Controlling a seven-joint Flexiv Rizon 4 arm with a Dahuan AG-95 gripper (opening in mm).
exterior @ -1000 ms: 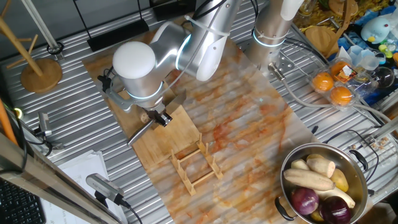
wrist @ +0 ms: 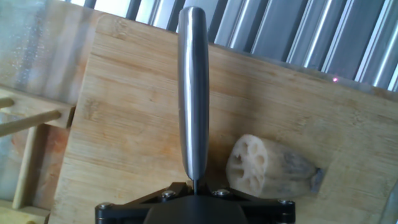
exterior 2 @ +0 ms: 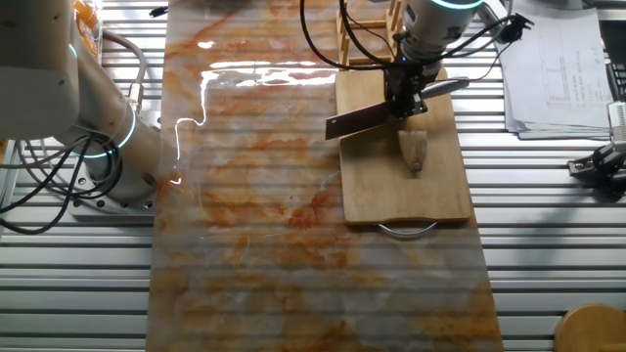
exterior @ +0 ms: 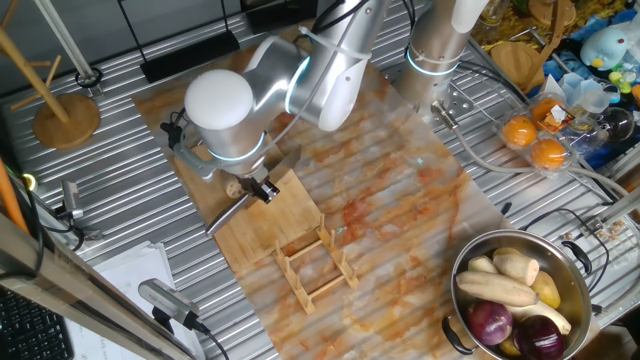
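Observation:
A cleaver-like knife with a broad blade [exterior 2: 357, 121] and a steel handle [wrist: 194, 87] is held in my gripper [exterior 2: 409, 106]. The fingers are shut on it near where handle and blade meet; in the wrist view the blade is hidden behind the gripper. A cut lotus root [wrist: 283, 171] lies on the wooden cutting board [exterior 2: 362, 191], its holed face showing. In exterior view 2 the knife extends across the board above the root [exterior 2: 413, 149], toward the rack side. Whether the blade touches the root cannot be made out.
A small wooden rack [exterior: 315, 270] stands at the board's edge. At the lower right of exterior view 1, a steel pot [exterior: 463, 310] contains potatoes and purple vegetables. Boxed oranges [exterior: 520, 130] lie at the right. The marbled mat [exterior 2: 264, 264] beside the board is clear.
The arm's head and gripper have shifted slightly right in exterior view 1, and the knife has moved with them. The root, rack and pot stay put.

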